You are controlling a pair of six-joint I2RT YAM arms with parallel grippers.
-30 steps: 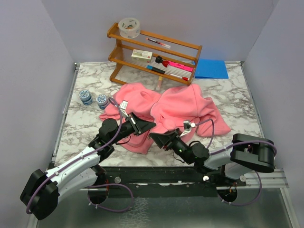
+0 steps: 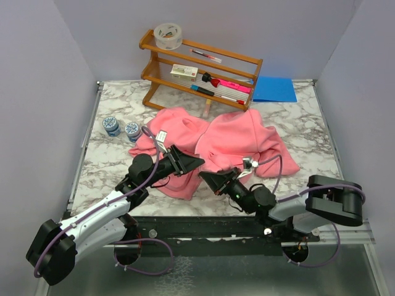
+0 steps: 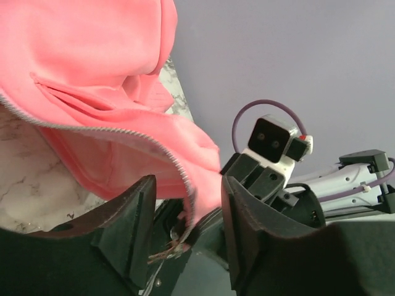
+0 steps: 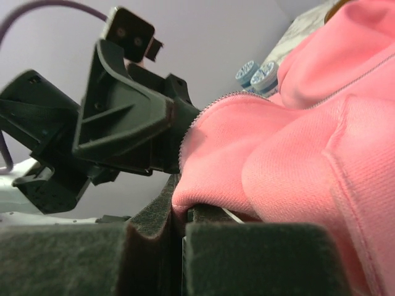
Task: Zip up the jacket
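The pink jacket (image 2: 247, 135) lies spread on the marble table, its front edge lifted between my grippers. In the left wrist view, its zipper tape (image 3: 111, 129) curves down between the fingers of my open left gripper, with metal zipper hardware (image 3: 177, 243) low between them. My right gripper (image 2: 213, 182) is just right of and below the left one (image 2: 191, 163); in the right wrist view its fingers are shut, with pink fabric rising just behind them. Whether any fabric is pinched there is hidden.
A wooden rack (image 2: 154, 68) with pens and boxes stands at the back, a blue sheet (image 2: 274, 90) beside it. Two blue-and-white tubs (image 2: 111, 126) sit at the left. Bare marble shows at both sides.
My right gripper has shifted slightly to the right in the top view. My left arm and the bulk of the jacket look unchanged.
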